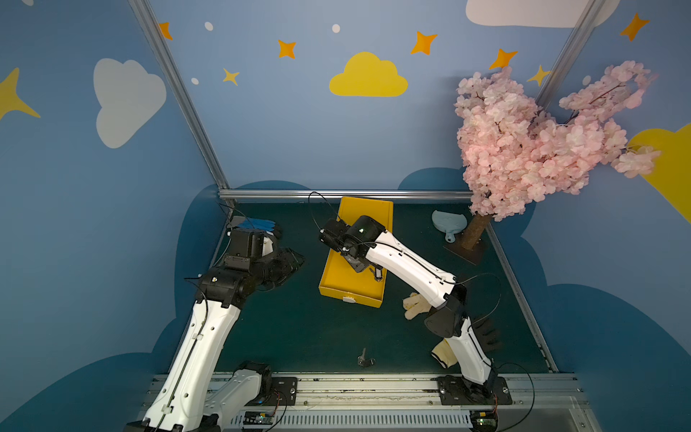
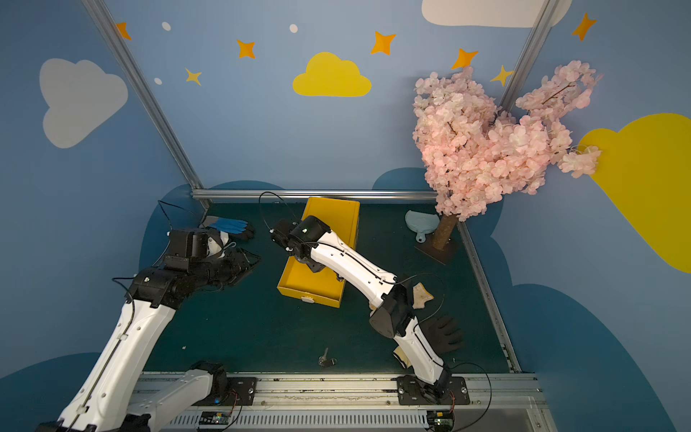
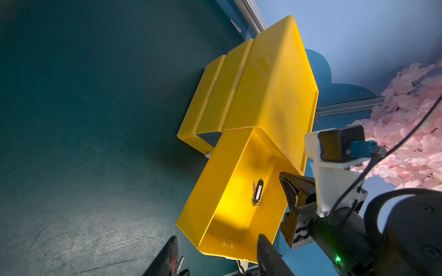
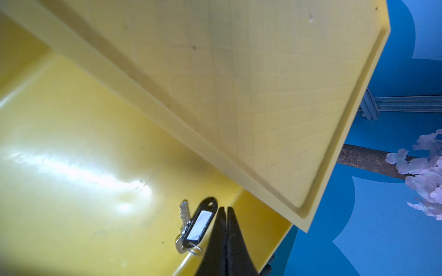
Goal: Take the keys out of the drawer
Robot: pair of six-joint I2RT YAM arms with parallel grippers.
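Observation:
A key set with a black, white-labelled tag point(image 4: 199, 225) lies on the floor of the pulled-out yellow drawer point(image 3: 216, 184), near one side wall. My right gripper is down at the drawer, shut, with nothing showing between its fingers. In the right wrist view its tips appear just right of the tag; whether they touch it I cannot tell. The left wrist view also shows the keys point(image 3: 257, 192) lying free beside the right gripper's fingers. Left of the drawer, my left gripper stands open and empty, with its fingers apart.
Another key point(image 1: 365, 358) lies on the table near the front edge. Gloves point(image 1: 416, 305) lie to the right, and a blue-black glove point(image 2: 229, 226) at the back left. A dustpan point(image 1: 450, 223) and blossom tree stand at the back right. The front-left table is clear.

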